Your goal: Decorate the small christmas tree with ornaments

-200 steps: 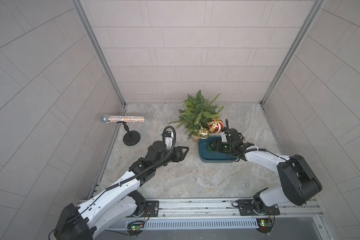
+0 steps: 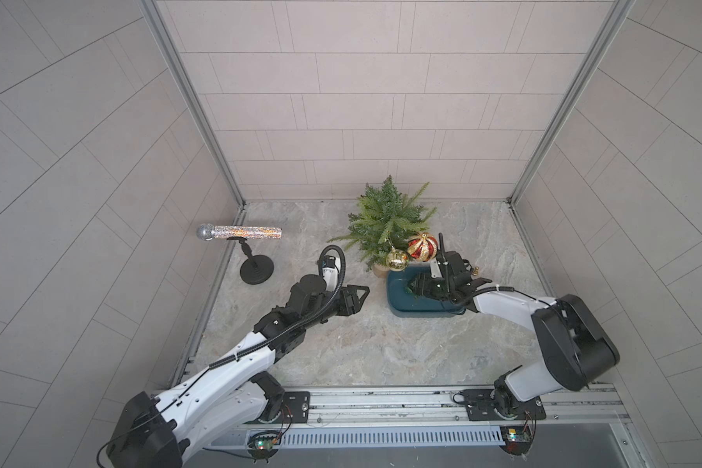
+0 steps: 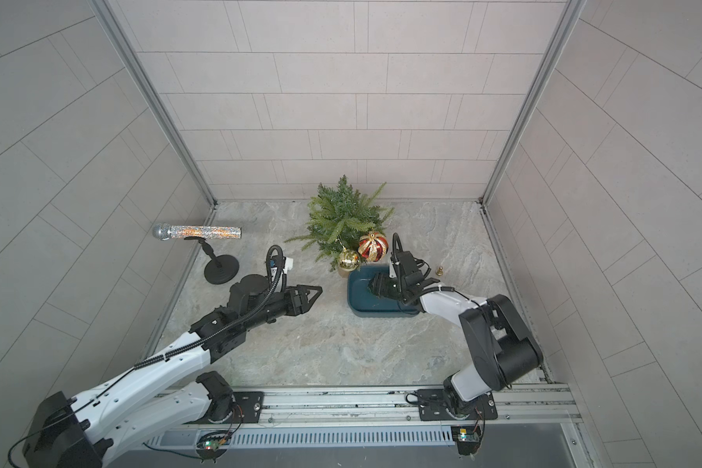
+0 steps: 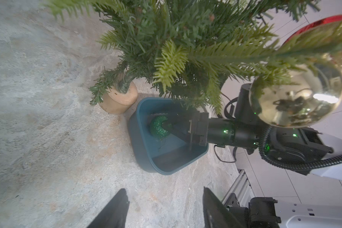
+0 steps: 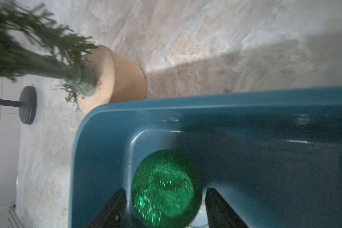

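Note:
The small green tree [image 2: 388, 214] stands on a wooden base [image 5: 127, 79]. On its front right side hang a gold ball [image 2: 397, 259] and a larger red-and-gold ball [image 2: 422, 247]. A glittery green ball [image 5: 166, 182] is inside the teal bin [image 4: 141, 155] near its left end. Reaching into the bin, my right gripper is shut on this green ball, a finger at either side. My left gripper stands open over the table, left of the bin, with nothing between its fingers.
A glittery microphone-like stick [image 2: 245, 232] rests on a black stand [image 2: 256, 269] at the left. A small gold item [image 3: 440, 270] lies right of the bin, partly behind the right arm. The table's front middle is clear.
My right arm shifted slightly toward the back left, staying at the bin. The left gripper has hardly moved. The red-and-gold ball shifted a touch.

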